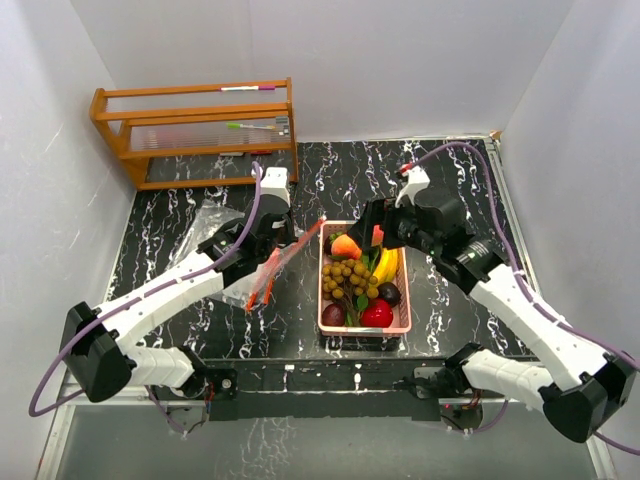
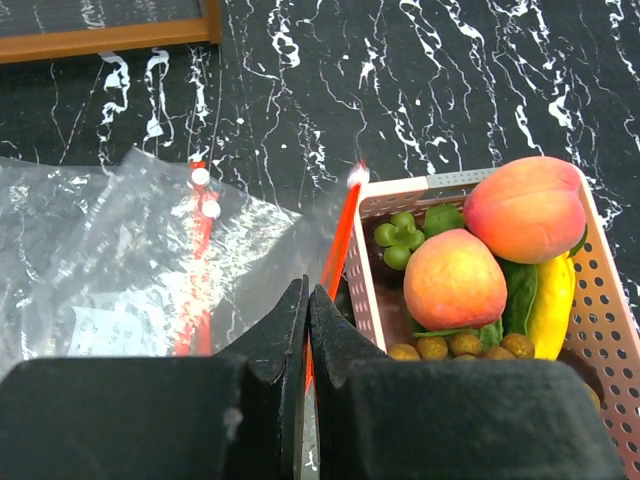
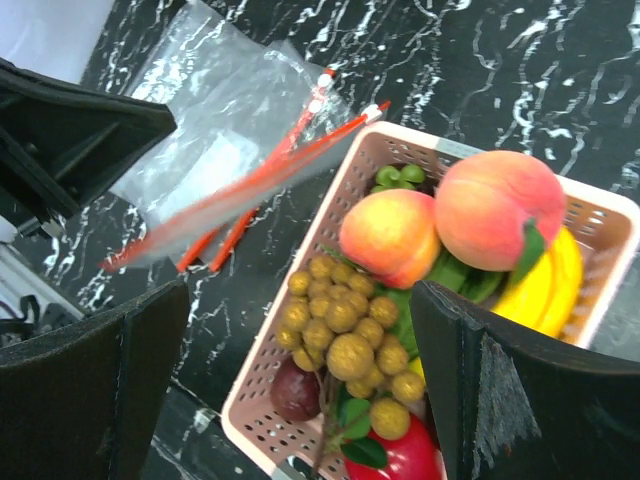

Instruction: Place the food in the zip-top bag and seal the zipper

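The clear zip bag (image 2: 120, 270) lies left of the fruit basket. Its red zipper edge (image 2: 343, 230) is raised at the tips of my left gripper, which is shut. The pink basket (image 1: 335, 327) holds peaches (image 3: 498, 212), bananas (image 1: 384, 264), longan-like fruit (image 3: 335, 315), a red fruit (image 1: 376, 313) and dark fruits. My right gripper stands open above the basket, nothing between its fingers.
A wooden rack (image 1: 200, 112) with markers stands at the back left. Walls surround the dark marble table, which is clear at the back and right.
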